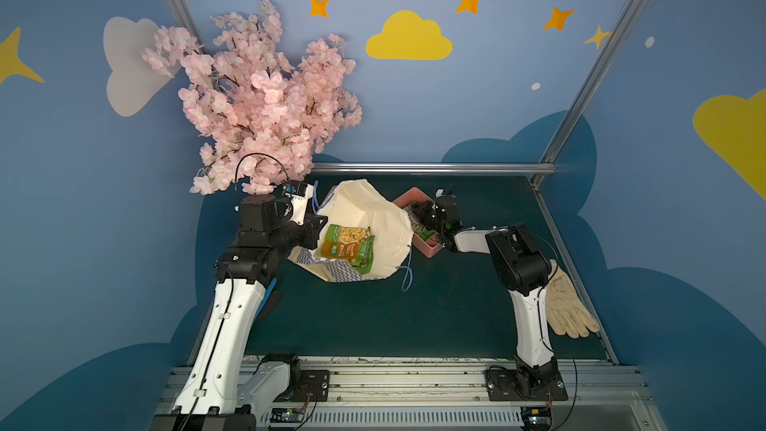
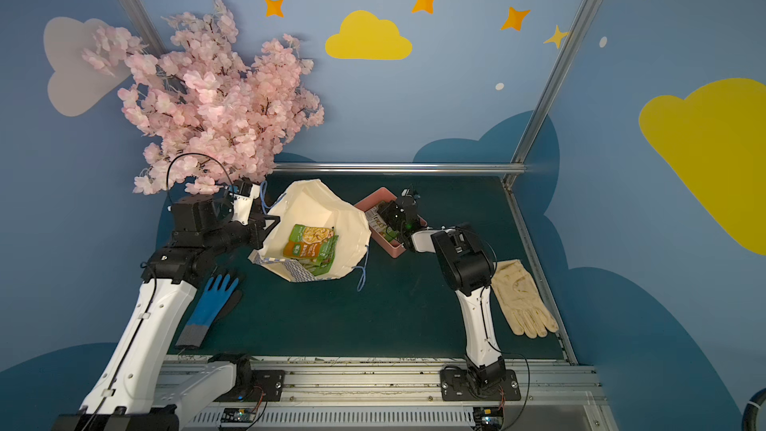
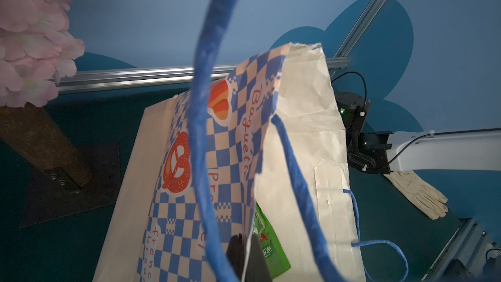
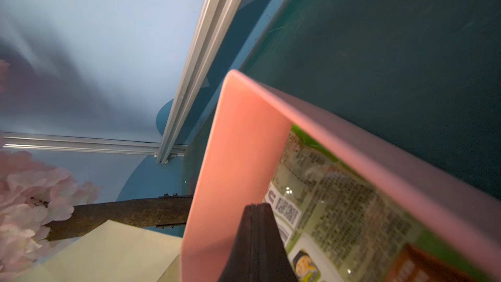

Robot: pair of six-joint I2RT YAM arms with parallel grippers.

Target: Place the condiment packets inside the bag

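A cream paper bag (image 1: 351, 201) with a blue check pattern lies with its mouth open. Inside show green and orange condiment packets (image 1: 348, 244). My left gripper is shut on the bag's edge, which runs between its dark fingers. To the right of the bag stands a pink box (image 1: 433, 249) with further packets (image 4: 339, 198) in it, some showing their printed backs. My right gripper is over this box, its fingers together and nothing visible between them. In both top views, the right gripper's body hides part of the box.
Pink blossom branches (image 1: 263, 103) rise behind the left arm. A blue glove (image 2: 209, 307) lies at left, a beige glove (image 1: 565, 303) at right. The front middle of the dark green table (image 1: 399, 319) is clear.
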